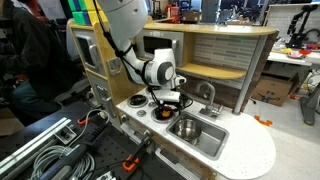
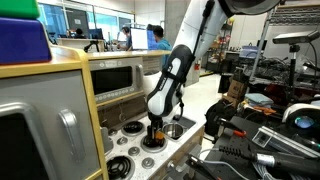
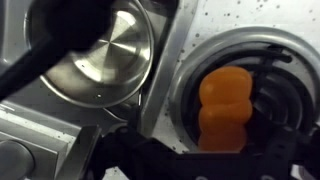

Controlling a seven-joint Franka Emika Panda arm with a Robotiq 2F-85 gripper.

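An orange, rounded object, lumpy like a pepper or a toy, lies on a stove burner. My gripper is open over the burner, a dark finger on either side in the wrist view, with the orange object between and ahead of them. I cannot tell whether either finger touches it. From exterior view 1, the gripper is low at the burner, and a bit of the orange object shows beneath it. Exterior view 2 has the orange object partly hidden by the gripper.
A metal pot stands in the sink beside the burner, close to my gripper. The faucet rises behind the sink. A shelf overhangs the back. The white counter to the right is clear.
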